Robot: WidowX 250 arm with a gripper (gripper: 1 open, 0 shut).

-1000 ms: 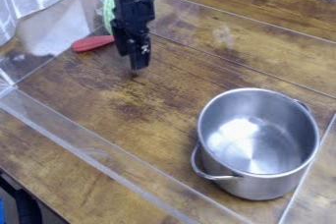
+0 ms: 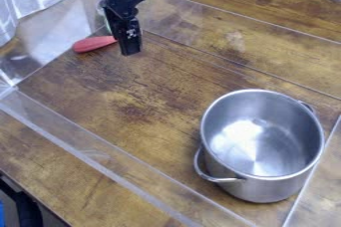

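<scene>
The black gripper (image 2: 123,34) hangs over the upper left of the wooden table, in front of a red object (image 2: 94,44) that lies near the clear side wall; whether its fingers are open or shut is hard to tell. A steel pot (image 2: 260,146) with two handles stands empty at the lower right.
Clear plastic panels (image 2: 27,42) line the left side and strips run across the table. The middle and back right of the wooden table (image 2: 160,102) are bare. A dark edge lies at the top right.
The gripper has risen and shifted slightly left over the last second. The green object seen behind the arm earlier is now hidden. The pot and red object have not moved.
</scene>
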